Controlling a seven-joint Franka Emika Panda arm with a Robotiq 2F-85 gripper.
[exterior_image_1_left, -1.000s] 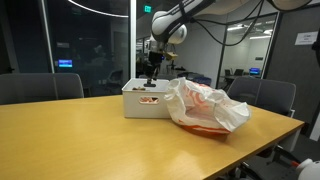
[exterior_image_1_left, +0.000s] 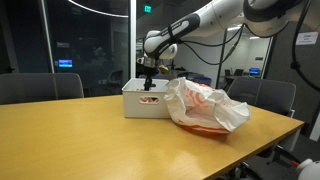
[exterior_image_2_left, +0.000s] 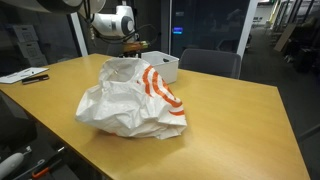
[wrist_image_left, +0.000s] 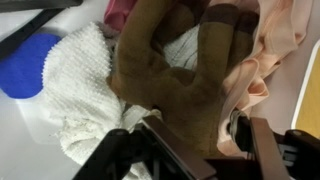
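A brown plush toy (wrist_image_left: 175, 75) fills the middle of the wrist view, its limbs spread over other soft things. My gripper is over its lower part with the fingers apart, and brown plush shows in the gap between them. Whether both fingers touch the plush cannot be told. In exterior view 1 the gripper (exterior_image_1_left: 148, 83) reaches down into the white box (exterior_image_1_left: 147, 105) on the table, its tips hidden by the wall. The same white box (exterior_image_2_left: 165, 68) stands at the table's far side in exterior view 2.
Around the toy lie a white knitted cloth (wrist_image_left: 75, 75), a blue item (wrist_image_left: 27, 65) and pink fabric (wrist_image_left: 280, 45). A crumpled white bag (exterior_image_1_left: 205, 105) with orange stripes rests beside the box. The wooden table (exterior_image_1_left: 70, 135) is clear at the left.
Over the last second the arm has come down and slightly left in exterior view 1, bringing the gripper lower into the box. The box and bag have stayed in place.
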